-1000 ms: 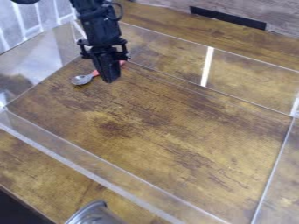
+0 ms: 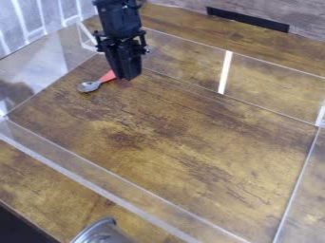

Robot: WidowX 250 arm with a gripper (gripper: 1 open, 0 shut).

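Note:
A small spoon with a silver bowl (image 2: 89, 86) and a red handle (image 2: 108, 76) lies on the wooden board at the back left of the clear-walled enclosure. My black gripper (image 2: 125, 70) hangs over the handle's far end, partly hiding it. Whether its fingers are open or shut is hard to make out at this size.
Low transparent walls (image 2: 302, 180) ring the wooden work area, whose middle and front are bare. A metal container (image 2: 99, 233) stands outside at the front left. A dark strip (image 2: 248, 21) runs along the back.
Since about a second ago my gripper has risen toward the back, uncovering more of the red handle. The spoon appears to lie in the same place.

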